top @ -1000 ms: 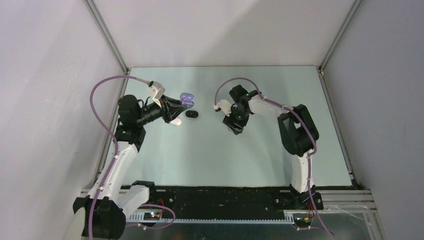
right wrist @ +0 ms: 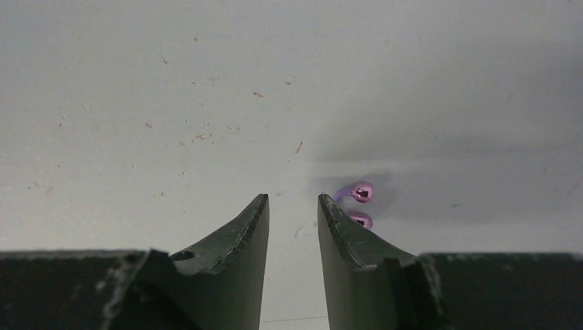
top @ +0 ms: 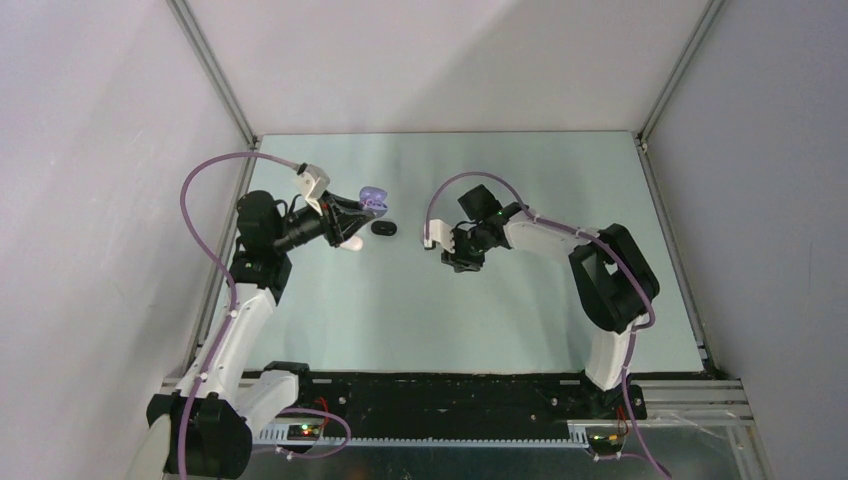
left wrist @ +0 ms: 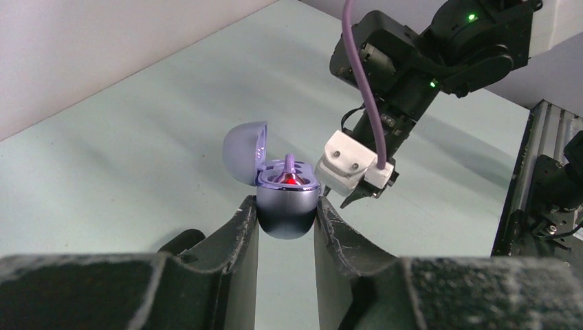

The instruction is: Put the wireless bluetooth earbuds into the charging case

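Note:
My left gripper is shut on the lilac charging case [top: 373, 200], held upright with its lid raised; in the left wrist view a lilac earbud stem and a red light show inside the case [left wrist: 285, 203]. My right gripper points down at the table, part open, nothing seen between its fingers. Just beside its right fingertip, pink-and-lilac earbud pieces [right wrist: 363, 192] lie on the table, partly hidden by that finger; in the top view they are hidden under the right arm.
A small black oval object [top: 383, 228] lies on the table between the grippers, with a white object [top: 351, 243] near the left gripper. Table surface [top: 430, 330] is clear toward the front and back.
The right gripper is slightly further left and nearer the front in the top view than about a second ago. The left arm and case have not visibly moved.

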